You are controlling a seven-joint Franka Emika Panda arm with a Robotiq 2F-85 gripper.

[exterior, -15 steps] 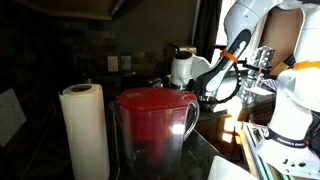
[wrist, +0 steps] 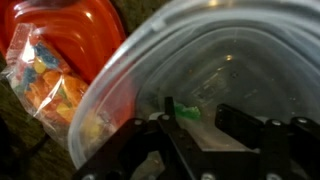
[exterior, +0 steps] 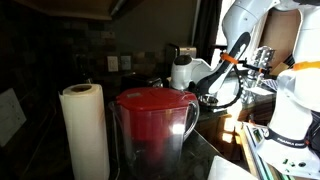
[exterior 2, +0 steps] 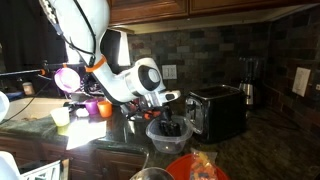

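A clear plastic bowl (exterior 2: 152, 131) stands on the counter, with my gripper (exterior 2: 172, 128) pointing down into it. In the wrist view the gripper has its two dark fingers apart, inside the bowl's rim (wrist: 118, 62). A small green item (wrist: 188, 111) shows near the left finger, low in the bowl. Whether the fingers touch it is unclear. In exterior view 1 the red-lidded pitcher stands in front and the fingertips are hidden.
Beside the clear bowl is a red bowl (exterior 2: 184, 168) with a bag of colourful candy (wrist: 50, 85). A toaster (exterior 2: 217, 112) stands close behind. The pitcher (exterior: 152, 130) and a paper towel roll (exterior: 86, 130) are in the foreground of exterior view 1.
The pitcher and paper towel roll stay where they were.
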